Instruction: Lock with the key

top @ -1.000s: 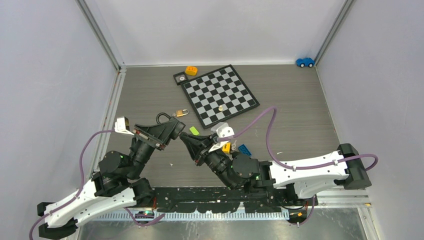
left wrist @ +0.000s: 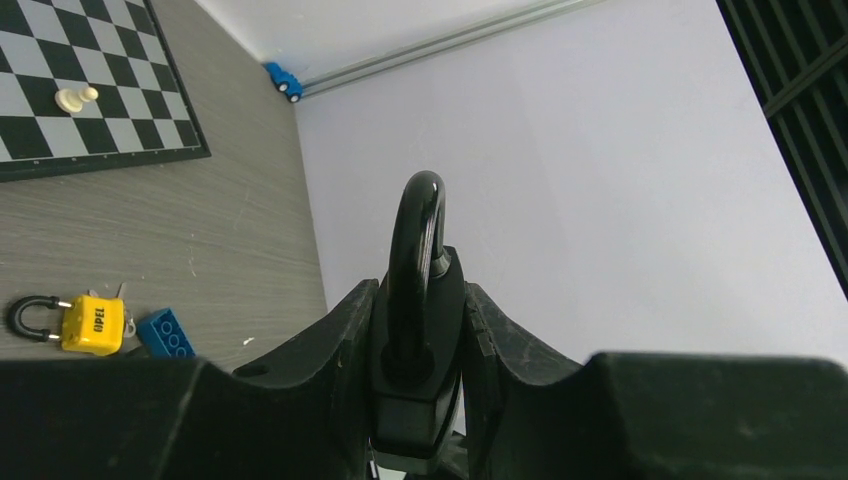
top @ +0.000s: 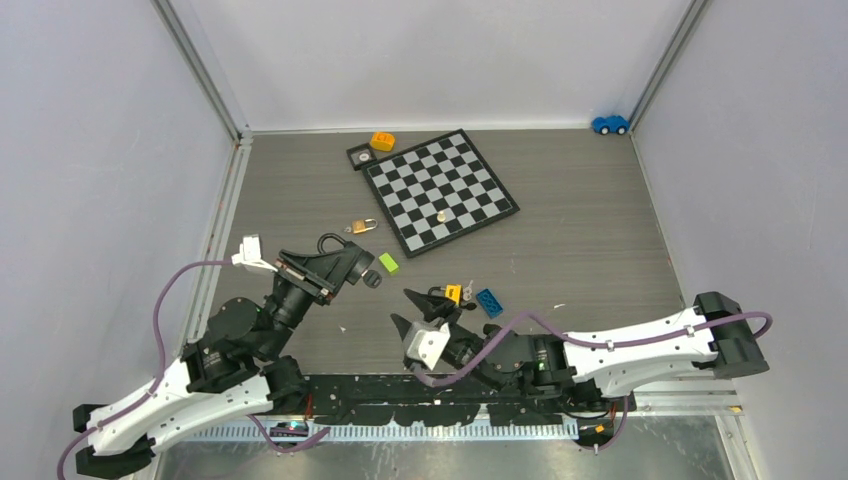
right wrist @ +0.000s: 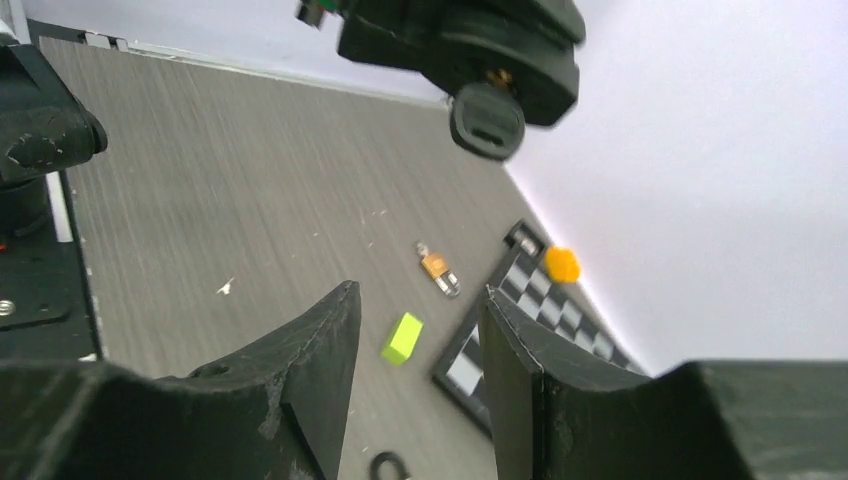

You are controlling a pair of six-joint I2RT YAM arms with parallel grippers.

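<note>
A large black padlock, its shackle upright, is between the fingers of my left gripper [top: 340, 262] at the centre left, held above the table; in the right wrist view its end with a black-headed key in it shows at the top. My right gripper [top: 420, 315] stands open to the lower right of it, apart, with nothing between its fingers. A yellow padlock [left wrist: 92, 325] with a black shackle and keys [top: 468, 289] lies on the table beside a blue brick [top: 489, 303]. A small brass padlock [top: 361, 226] lies left of the chessboard.
The chessboard [top: 393, 190] with a pale piece [top: 441, 217] lies at the back centre, a green block [top: 389, 263] in front of it. A yellow block [top: 383, 141], small black square [top: 360, 156] and blue toy car [top: 610, 125] stand at the back. The right side is clear.
My right gripper has drawn away from the held padlock, down and to the right, uncovering the yellow padlock. My left gripper has moved slightly right since a second ago.
</note>
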